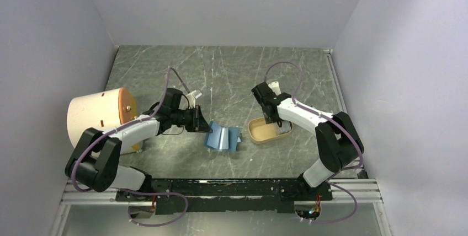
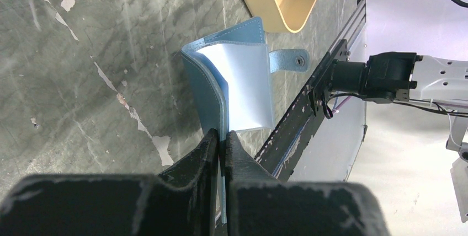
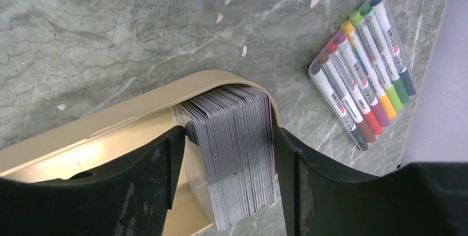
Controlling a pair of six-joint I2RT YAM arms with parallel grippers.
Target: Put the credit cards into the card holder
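A blue card holder (image 2: 207, 92) with pale clear inner pockets (image 2: 243, 84) hangs open from my left gripper, its snap strap (image 2: 290, 60) sticking out. My left gripper is shut on the holder's edge. In the right wrist view, a thick stack of grey-edged cards (image 3: 237, 148) leans at one end of the beige tray (image 3: 105, 117). My right gripper stands part open over the stack, one finger (image 3: 175, 156) on each side of it. A small dark round thing (image 3: 191, 131) shows at the stack's left edge. Whether the fingers touch any card, I cannot tell.
A clear case of coloured markers (image 3: 364, 68) lies beyond the tray. The large cream cylinder (image 1: 96, 116) stands at the far left. Bare table (image 1: 226, 76) stretches behind the holder and tray.
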